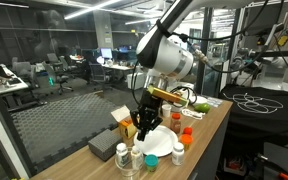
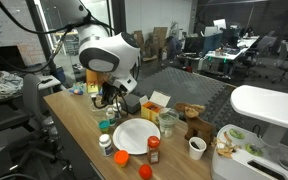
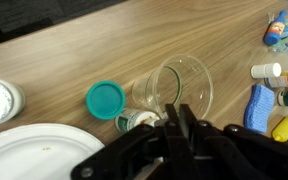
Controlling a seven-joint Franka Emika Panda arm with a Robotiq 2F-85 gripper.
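In the wrist view a clear cup [image 3: 197, 72] stands out by its round rim, with my gripper shut on its near side. Right under it a white-lidded jar [image 3: 137, 120] shows partly. To the left lie a teal lid [image 3: 105, 100] and the edge of a white plate [image 3: 39, 150]. In the first exterior view the gripper [image 1: 144, 136] hangs above the table beside the plate [image 1: 162, 142]; the cup is too faint to make out there. The second exterior view shows the gripper [image 2: 112, 103] behind the plate [image 2: 136, 133], partly hidden by the arm.
Near the plate stand a white bottle [image 2: 105, 144], a red jar [image 2: 153, 150] and a white mug [image 2: 197, 147]. A dark box [image 1: 105, 145] is at the table's back. A blue sponge [image 3: 259, 108] lies right in the wrist view, with bare wood above the teal lid.
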